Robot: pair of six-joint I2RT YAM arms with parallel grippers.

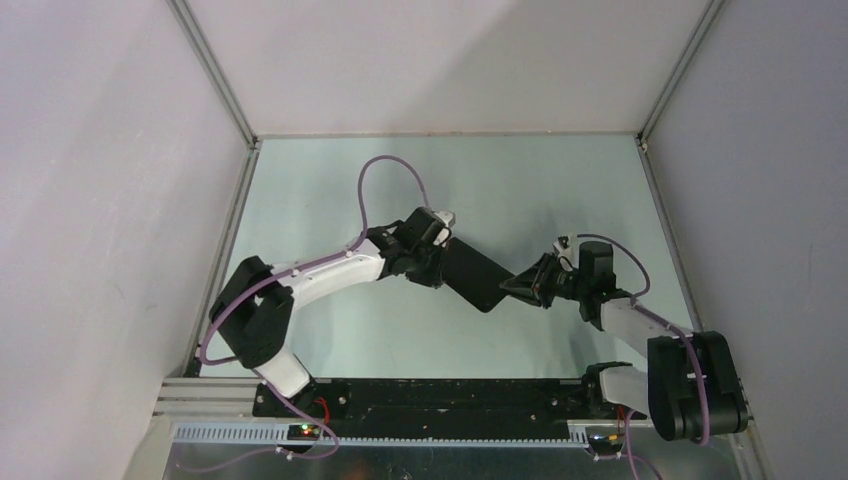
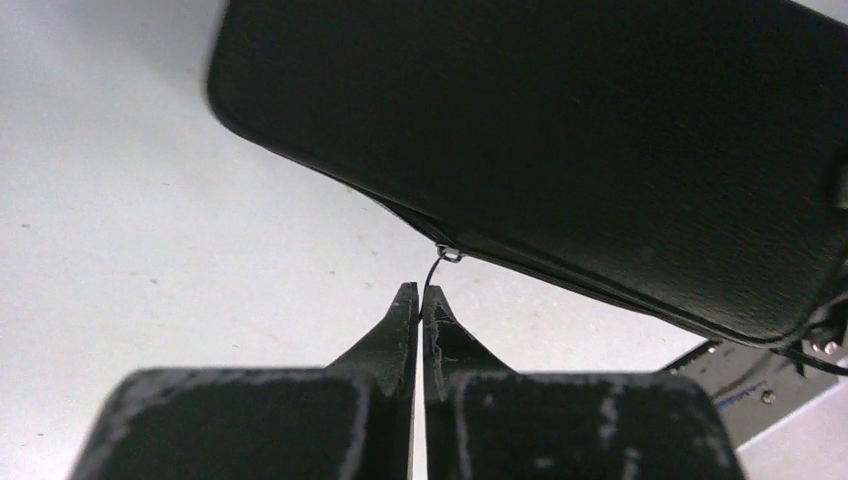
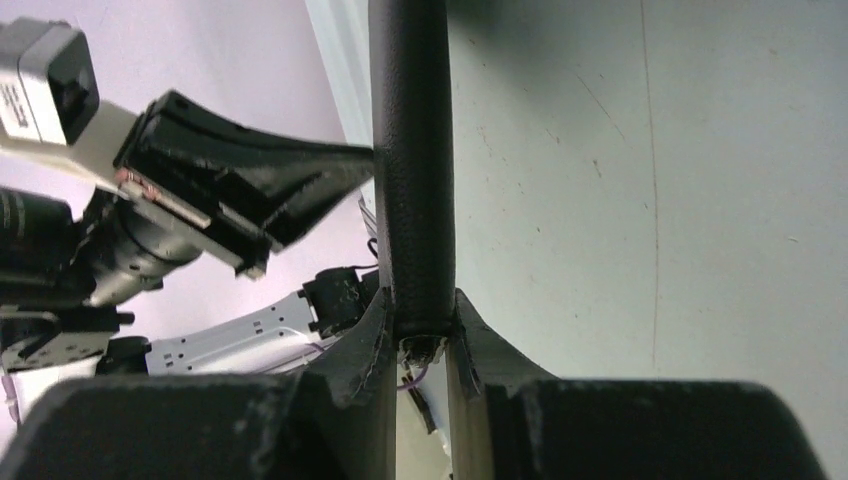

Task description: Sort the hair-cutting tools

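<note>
A black zippered case (image 1: 474, 272) hangs between the two grippers over the table. In the left wrist view its dark face (image 2: 530, 120) fills the upper part, and a thin cord from the zipper slider (image 2: 449, 254) runs down between the tips of my left gripper, which is shut on it. In the right wrist view the case (image 3: 414, 170) is seen edge-on, held at its near end by my right gripper, shut on it. No hair cutting tools show.
The pale tabletop (image 1: 430, 180) is clear around the arms, with plain walls at both sides and the back. A dark strip (image 1: 450, 400) runs along the front edge.
</note>
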